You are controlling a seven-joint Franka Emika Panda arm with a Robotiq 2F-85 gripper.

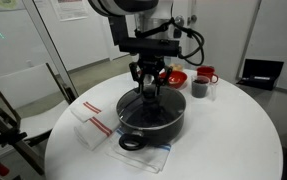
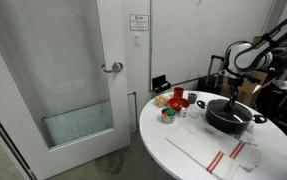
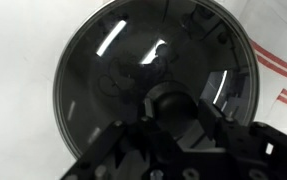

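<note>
A black pot (image 1: 148,128) with a dark glass lid (image 3: 103,85) stands on the round white table. The lid has a round black knob (image 3: 171,103) in its middle. My gripper (image 1: 150,88) reaches down over the pot, its fingers on either side of the knob in the wrist view. Whether both fingers touch the knob cannot be made out, dark against dark. The lid sits on the pot.
Striped towels (image 1: 93,130) lie left of the pot and under its front handle. Behind it are a red bowl, a dark mug (image 1: 200,88) and a black box (image 1: 260,73). The table's right side (image 1: 228,140) is clear.
</note>
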